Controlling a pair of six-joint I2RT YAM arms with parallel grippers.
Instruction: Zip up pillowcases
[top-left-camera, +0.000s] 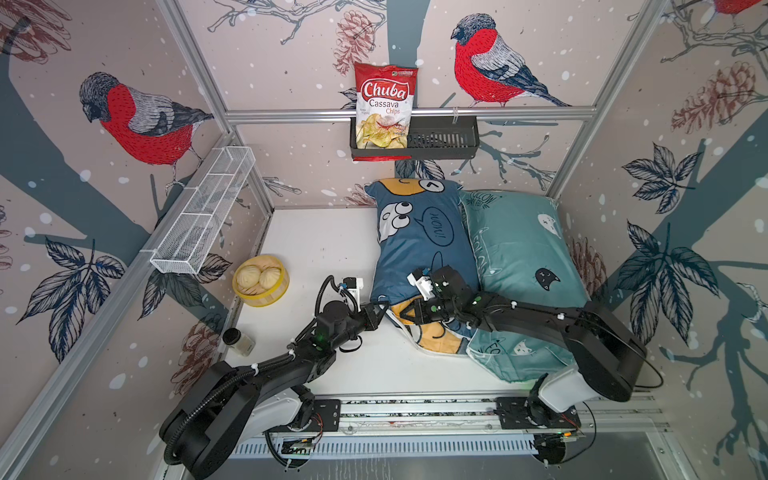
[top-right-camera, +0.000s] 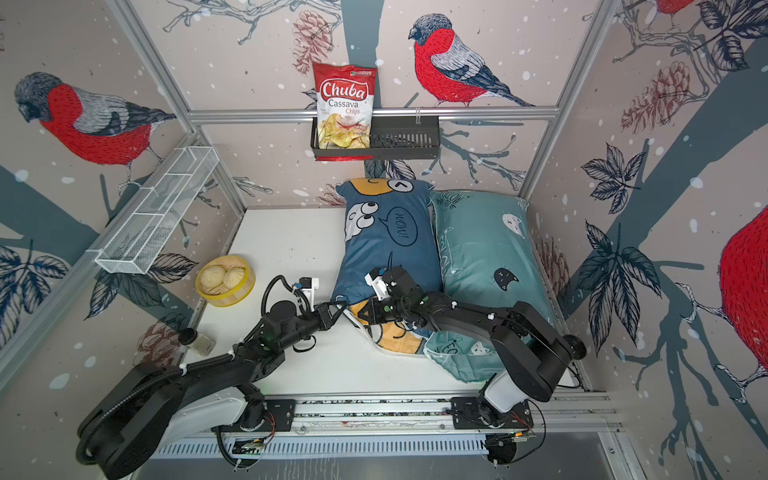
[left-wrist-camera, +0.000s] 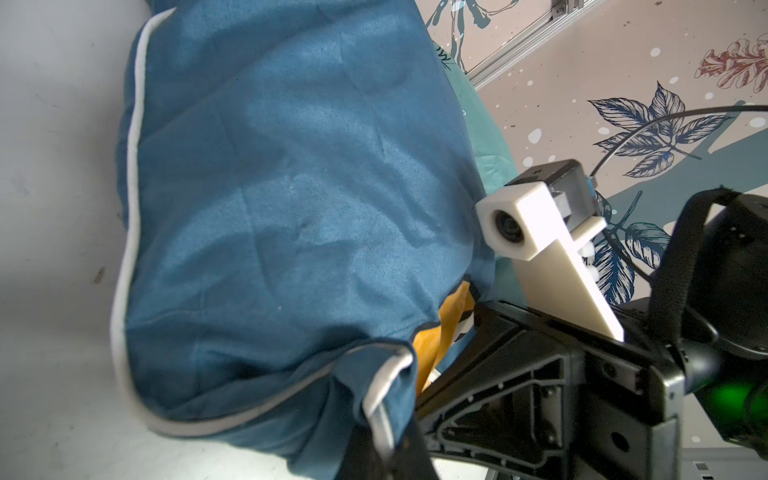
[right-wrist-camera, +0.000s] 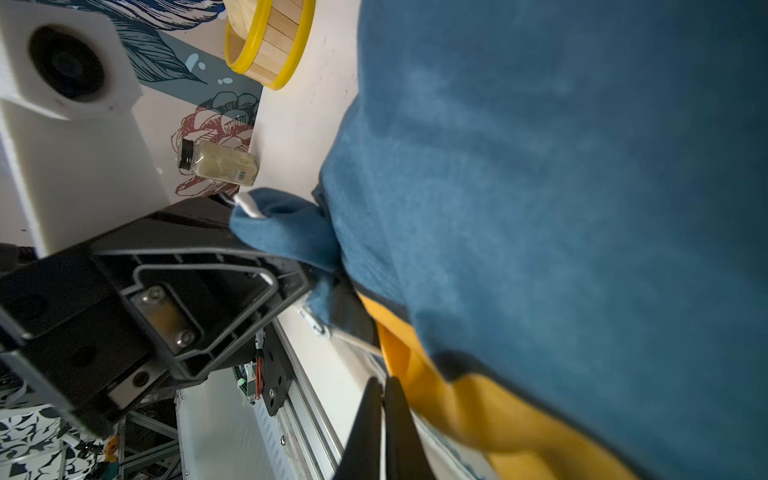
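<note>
The blue pillowcase (top-left-camera: 412, 240) lies with its near end turned back, showing orange fabric (top-left-camera: 440, 340) and a white-edged opening. My left gripper (top-left-camera: 382, 308) is shut on the piped fabric at that end's left corner, with the raised fold seen in the left wrist view. My right gripper is shut with nothing between its fingers, over the orange flap; a small zipper pull (right-wrist-camera: 314, 320) shows beside the left gripper in the right wrist view. The teal pillowcase (top-left-camera: 520, 248) lies to the right, partly behind my right arm.
A yellow-rimmed steamer (top-left-camera: 261, 292) and a jar (top-left-camera: 238, 342) stand along the left side. A white wire shelf (top-left-camera: 200, 212) is on the left wall, a dark rack (top-left-camera: 440, 148) with chips on the back wall. The table's left middle is clear.
</note>
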